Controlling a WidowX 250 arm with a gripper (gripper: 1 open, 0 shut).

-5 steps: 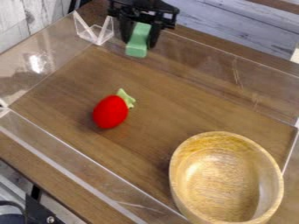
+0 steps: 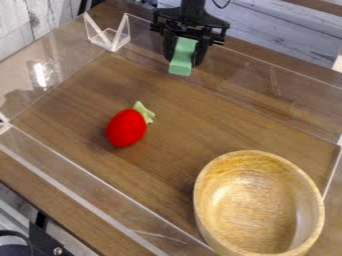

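Note:
My black gripper (image 2: 185,42) is at the top centre of the camera view, shut on a green block (image 2: 183,61) that hangs upright below it. A red tomato-like toy (image 2: 126,127) with a pale green top lies left of centre on the wooden surface (image 2: 194,130). A pale wooden bowl (image 2: 259,200) stands at the lower right, empty.
A clear angular holder (image 2: 107,32) stands at the back left. Transparent walls edge the wooden surface. Its middle and right are clear between the toy, the bowl and the back.
My gripper and the green block have moved to the right and slightly down in the view. The red toy and bowl have not moved.

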